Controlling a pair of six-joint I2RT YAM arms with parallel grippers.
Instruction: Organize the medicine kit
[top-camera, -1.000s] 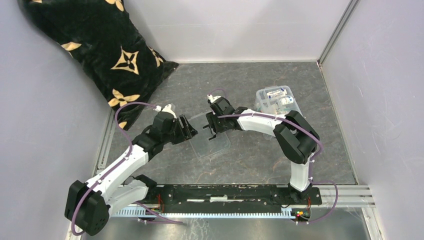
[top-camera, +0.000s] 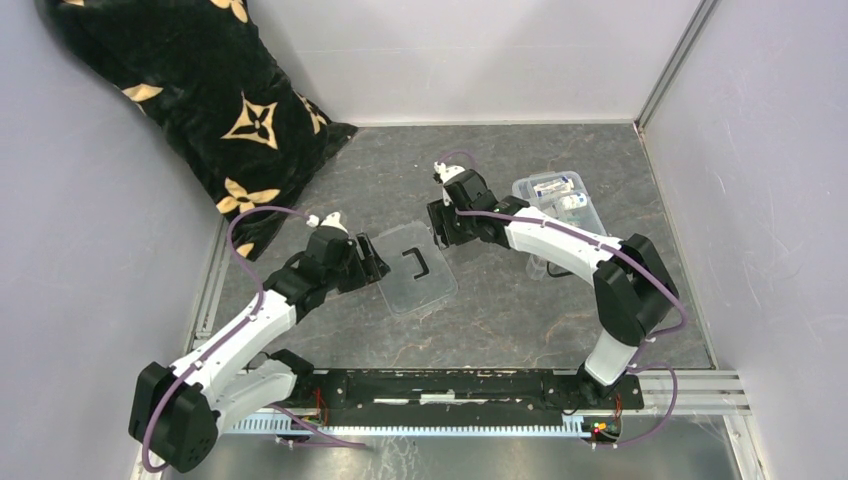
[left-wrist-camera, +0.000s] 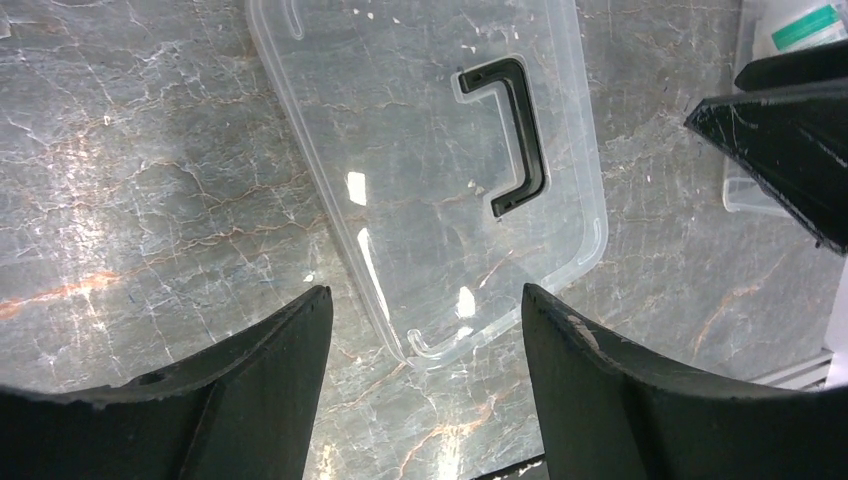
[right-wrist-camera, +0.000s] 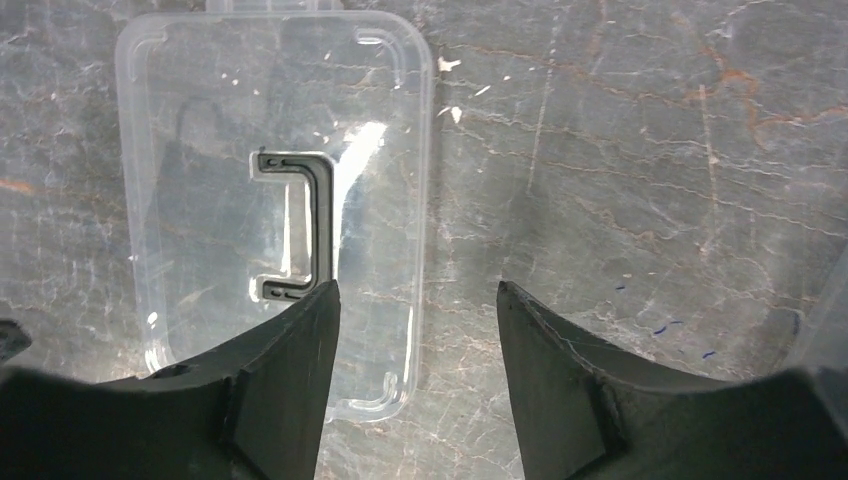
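Observation:
A clear plastic lid (top-camera: 408, 290) with a black handle (left-wrist-camera: 522, 130) lies flat in the middle of the floor. My left gripper (top-camera: 368, 258) hovers at the lid's left side; its fingers stand apart in its wrist view, with nothing visible between them. My right gripper (top-camera: 440, 225) is above the lid's upper right, fingers apart, nothing between them; in the right wrist view the whole lid lies beneath and left of it. The clear kit box (top-camera: 585, 195) with white packages (top-camera: 552, 187) inside stands to the right, partly hidden by the right arm.
A large dark patterned cushion (top-camera: 250, 130) leans along the back left. Walls bound the area on the sides and back. The floor (top-camera: 480, 320) in front of the lid and at the back centre is clear.
My right gripper has risen and moved toward the back and right, uncovering the lid's handle. The lid shifted slightly. The left arm is nearly still.

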